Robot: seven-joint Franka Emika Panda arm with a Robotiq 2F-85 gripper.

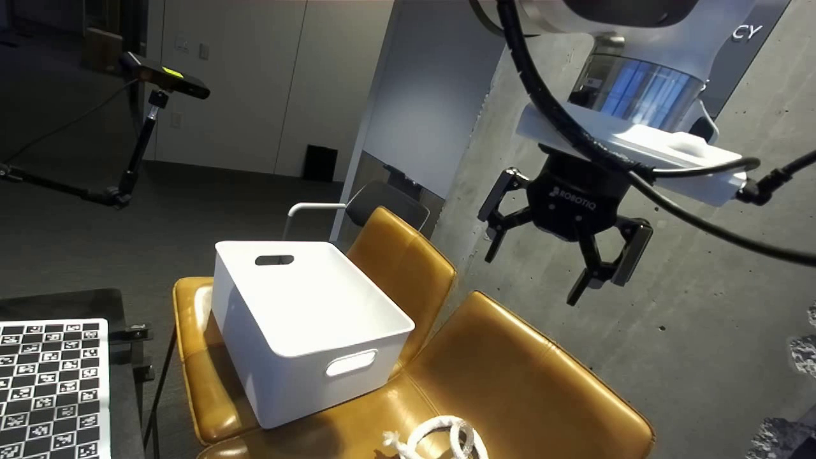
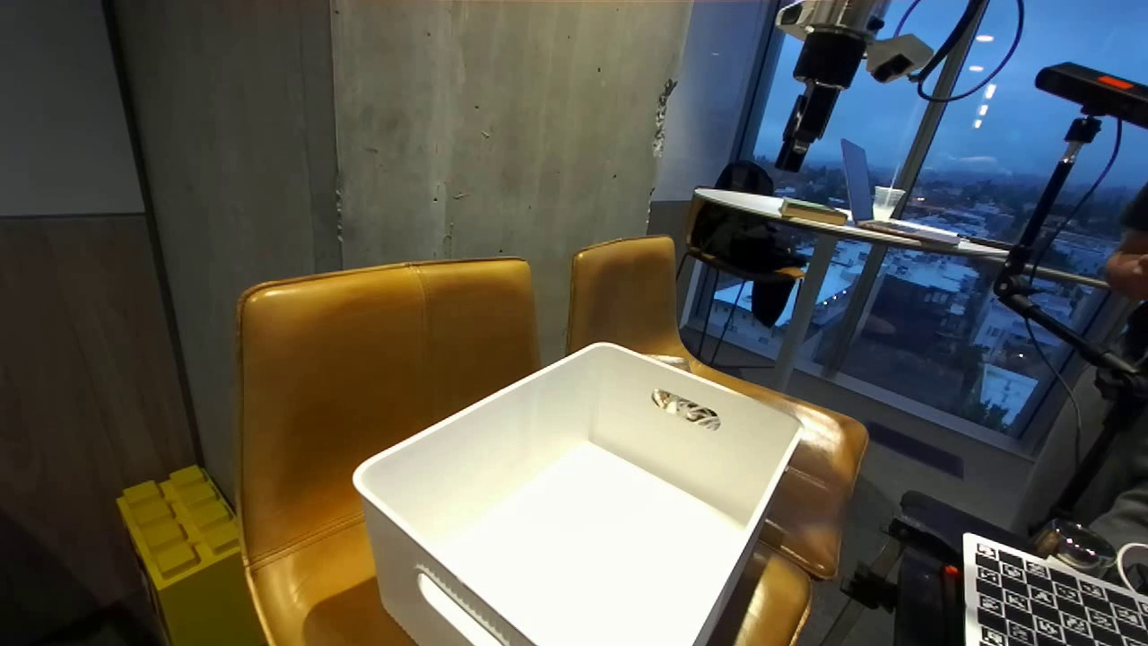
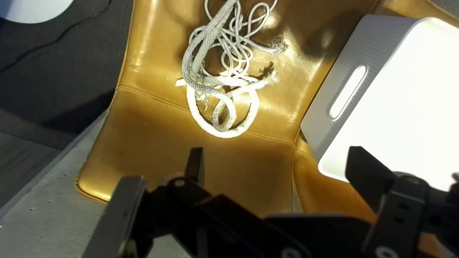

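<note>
My gripper point(image 1: 531, 279) hangs open in the air above the front chair, with nothing between its fingers. In the wrist view its black fingers point(image 3: 195, 165) spread wide at the bottom. A tangle of white and grey rope point(image 3: 208, 56) lies on the tan seat, and only its far part point(image 1: 436, 424) shows at the bottom of exterior view 1. Part of that rope forms a thick white ring point(image 3: 223, 134). Beside it, a white bin point(image 1: 313, 378) sits across the chairs, its inside point(image 2: 581, 517) empty in exterior view 2.
Tan chair backs point(image 1: 528, 359) rise behind the seats, near a concrete wall point(image 2: 495, 140). A camera on a stand point(image 1: 164, 76) and a checkered board point(image 1: 53, 390) are at the left of exterior view 1. A yellow block point(image 2: 188, 538) stands beside the chair.
</note>
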